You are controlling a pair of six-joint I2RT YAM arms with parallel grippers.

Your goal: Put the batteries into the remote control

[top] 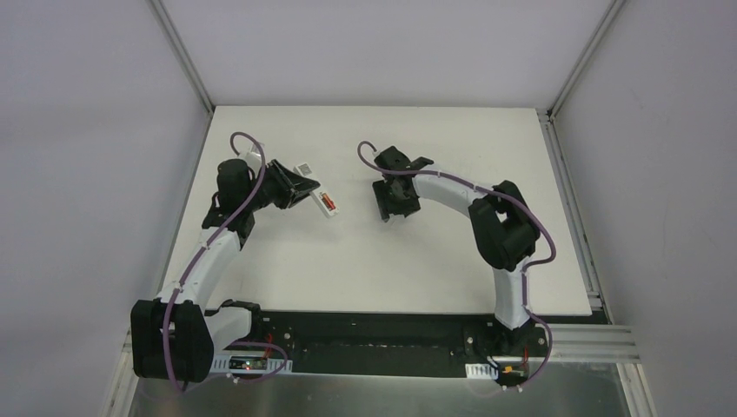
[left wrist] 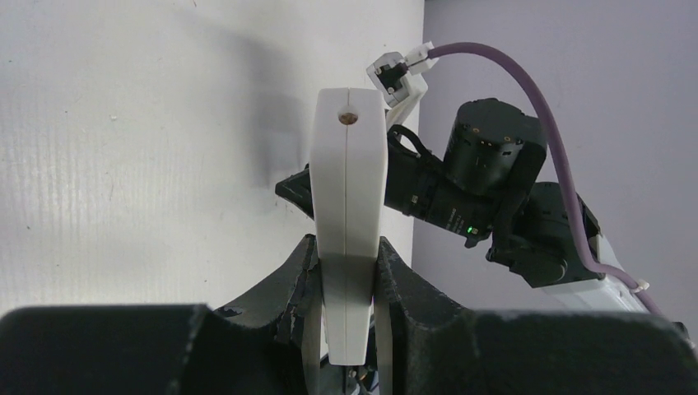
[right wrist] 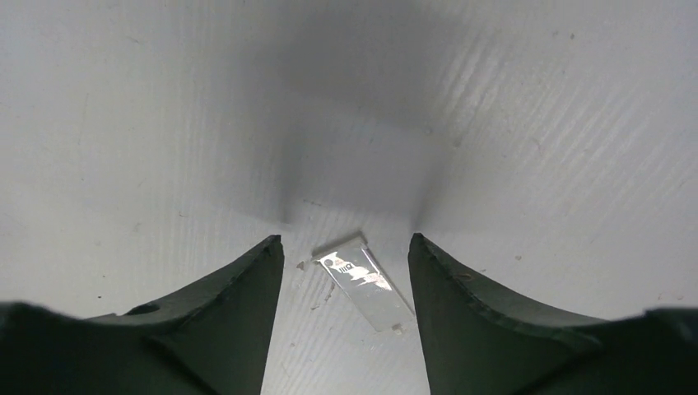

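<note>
The white remote control (left wrist: 349, 181) stands on edge between the fingers of my left gripper, which press on both its sides. From the top view, its compartment is uncovered, and red batteries (top: 327, 201) sit inside near the lower end. A small flat battery cover (right wrist: 377, 301), pale with a shiny marking, lies on the table. My right gripper is open just above it, with one finger on each side and the cover not gripped. In the top view the cover is mostly hidden under the right gripper (top: 395, 217).
The white table (top: 382, 269) is bare around both arms, with free room in front and behind. Pale walls (top: 391, 52) enclose the back and sides. No loose battery shows on the table.
</note>
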